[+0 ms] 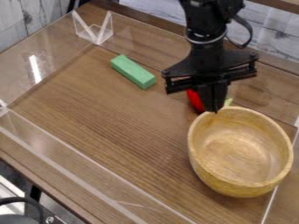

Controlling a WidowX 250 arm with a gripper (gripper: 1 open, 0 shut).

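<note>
My gripper (208,92) is at the upper right, black, pointing down over the rim of a large yellow bowl (239,164). A red object (197,102) is mostly hidden behind it, with a small light green piece beside it. A green bar (132,71) lies on the wooden table to the left. I see nothing clearly held; the fingertips are small and dark.
A clear V-shaped plastic piece (93,25) stands at the back left. The middle and left of the wooden table (82,131) are otherwise clear. A black cable lies at the lower left edge.
</note>
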